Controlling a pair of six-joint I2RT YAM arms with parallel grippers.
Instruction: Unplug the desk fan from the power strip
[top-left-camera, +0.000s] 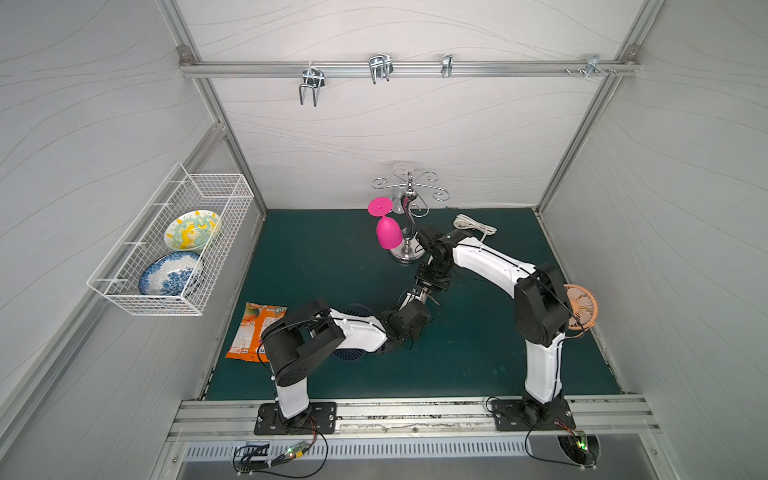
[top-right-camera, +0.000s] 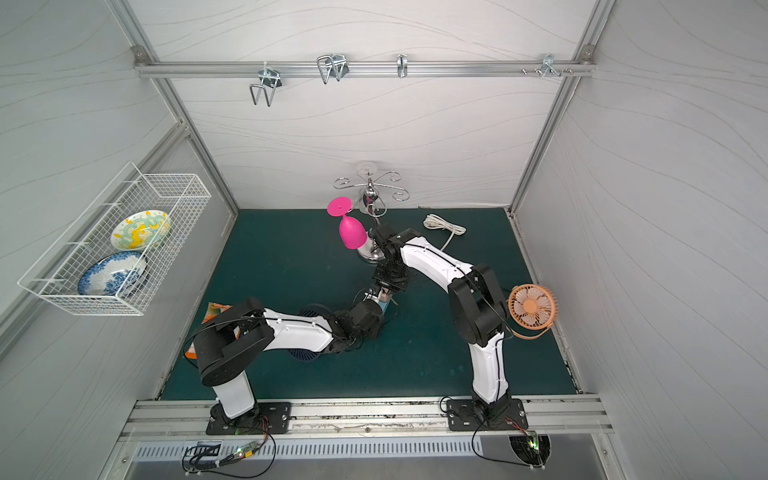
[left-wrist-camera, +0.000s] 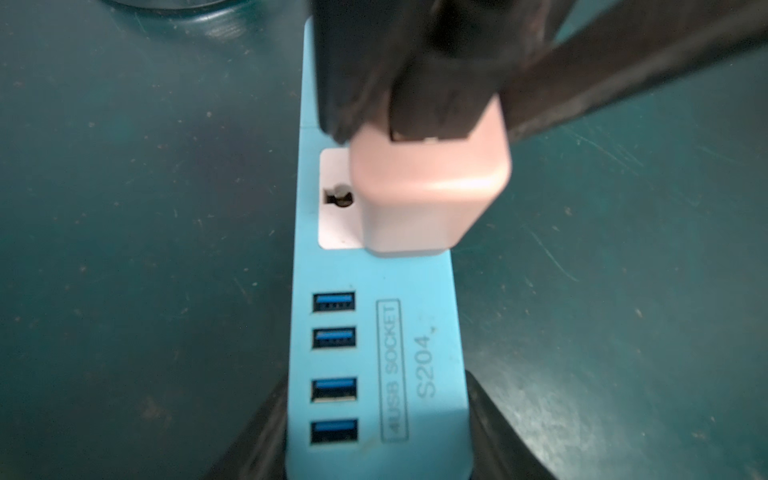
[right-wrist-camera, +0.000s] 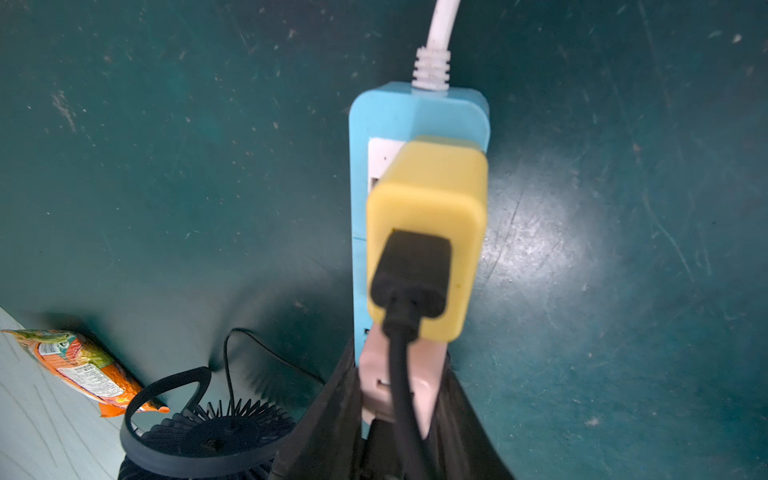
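Note:
In the left wrist view, the light blue power strip (left-wrist-camera: 376, 352) lies on the table. My left gripper is shut across its USB end. A pale pink plug (left-wrist-camera: 424, 200) sits over the strip's socket area. My right gripper has its fingers either side of this plug, close against it; whether they grip it cannot be told. Farther along the strip stands a yellow adapter (right-wrist-camera: 428, 200) with a black plug (right-wrist-camera: 412, 272) and cord. A dark desk fan (right-wrist-camera: 216, 440) shows at lower left, a thin black cable running from it. The orange fan (top-right-camera: 532, 306) stands at far right.
Behind the arms stands a metal cup rack (top-left-camera: 409, 208) holding a pink goblet (top-left-camera: 389, 233). An orange snack bag (top-left-camera: 249, 329) lies at left, and a coiled white cable (top-left-camera: 474, 224) at back right. The front right table is clear.

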